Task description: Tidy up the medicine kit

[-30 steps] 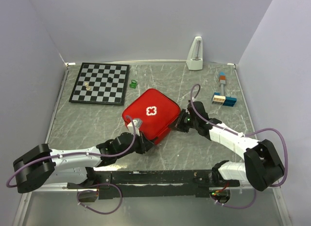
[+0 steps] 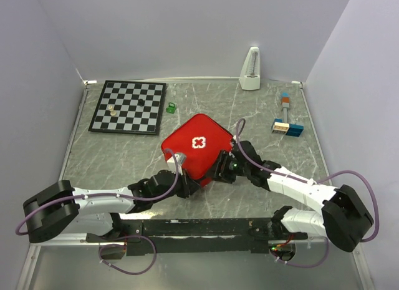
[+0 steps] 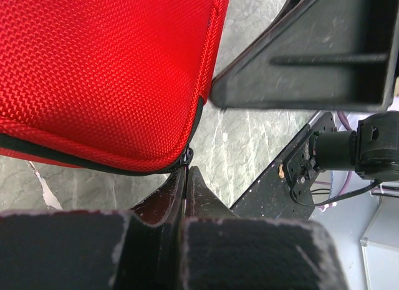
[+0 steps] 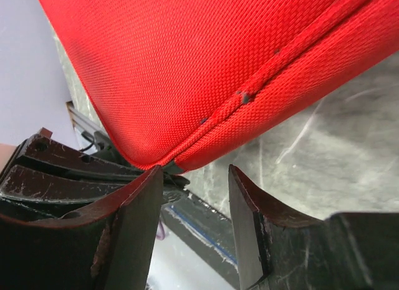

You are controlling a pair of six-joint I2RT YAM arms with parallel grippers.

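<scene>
The red medicine kit (image 2: 198, 157), with a white cross patch on its lid, lies turned at an angle in the middle of the table. At the kit's front corner, my left gripper is shut with its tips against a small dark zipper pull (image 3: 187, 156). Whether the pull sits between those tips is too small to tell. Just right of that corner, my right gripper is partly open, its fingers (image 4: 144, 206) apart and nothing between them. The kit's red side and seam (image 4: 240, 98) run close beyond them. Its contents are hidden.
A chessboard (image 2: 128, 107) lies at the back left, beside a small green item (image 2: 171, 108). A white metronome (image 2: 250, 68) stands at the back, and blue and orange blocks (image 2: 287, 128) sit at the right. Both grippers are very close together.
The kit has shifted slightly right since about a second ago. My right gripper moved left and forward along the kit toward the left gripper, which moved slightly.
</scene>
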